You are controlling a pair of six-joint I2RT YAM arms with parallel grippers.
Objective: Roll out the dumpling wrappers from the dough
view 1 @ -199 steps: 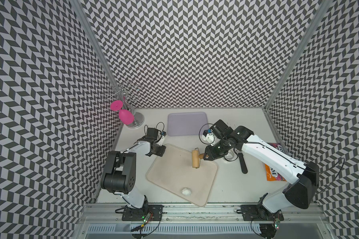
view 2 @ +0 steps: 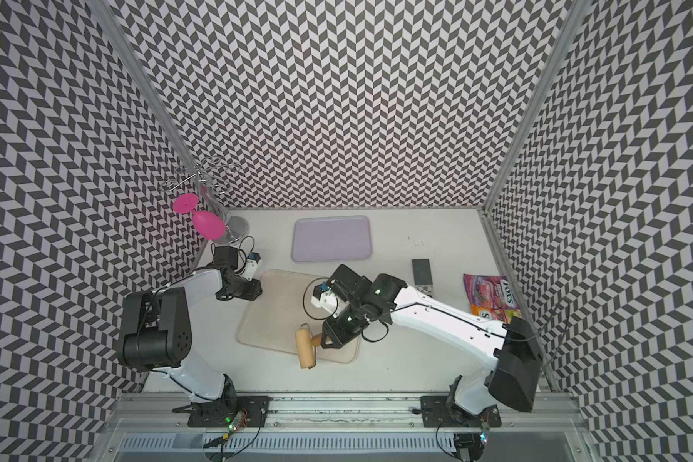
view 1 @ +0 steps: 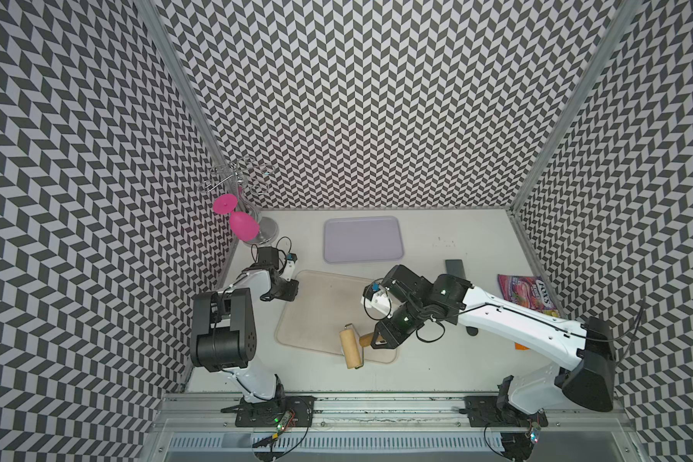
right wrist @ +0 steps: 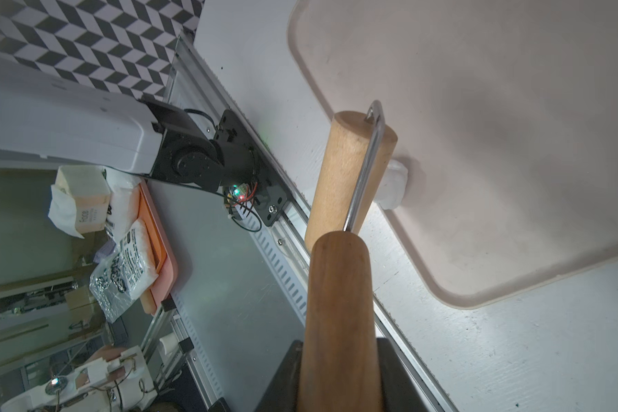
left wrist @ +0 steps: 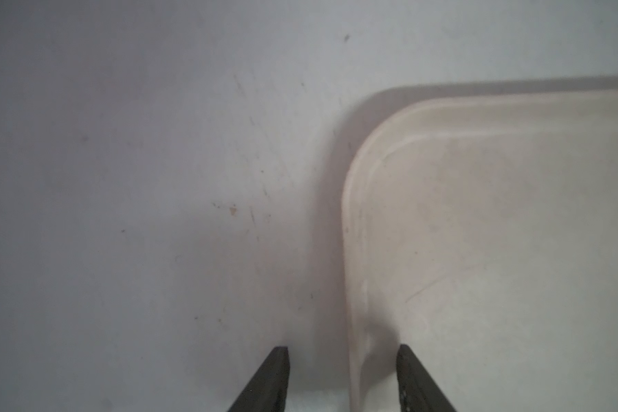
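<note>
My right gripper is shut on the wooden handle of a small roller [right wrist: 353, 161], whose cylinder hangs over the front edge of the beige board [view 1: 315, 308]. Behind the cylinder, the white dough lump [right wrist: 392, 185] shows partly in the right wrist view; in the top views the roller hides most of it. Whether roller and dough touch I cannot tell. At the board's far left corner is my left gripper, its fingers parted with nothing between them, one each side of the board's edge as seen from its wrist.
A lilac tray [view 1: 362, 238] lies empty at the back. A dark-handled tool [view 2: 422, 273] and a candy bag [view 1: 527, 294] are on the right. A stand with pink utensils [view 1: 243, 225] occupies the back left. Most of the board is bare.
The board has turned squarer to the table, its near right corner swinging back, as my left gripper moved left. My right gripper carried the roller forward and left, over the dough.
</note>
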